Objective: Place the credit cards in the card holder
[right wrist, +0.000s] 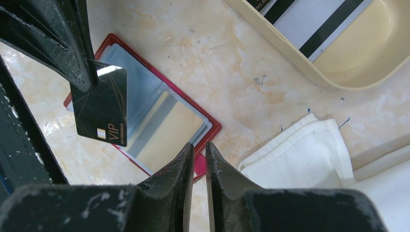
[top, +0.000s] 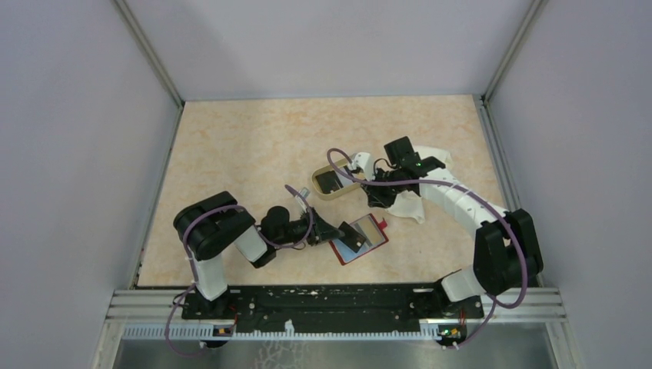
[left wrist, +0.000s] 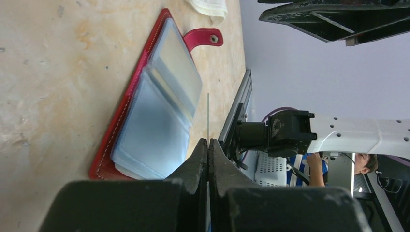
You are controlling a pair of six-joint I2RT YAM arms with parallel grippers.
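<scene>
The red card holder (top: 369,231) lies open at the front centre, blue and clear sleeves showing. My left gripper (top: 335,232) is shut on a black VIP card, held over the holder; in the left wrist view the card is edge-on, a thin line above the fingertips. My right gripper hangs right of and behind the holder, fingertips pointing down with a narrow gap between them and nothing seen in it.
A cream tray (top: 329,194) with more cards stands behind the holder. A white cloth (top: 407,206) lies to the right, under the right arm. The left rear of the table is clear.
</scene>
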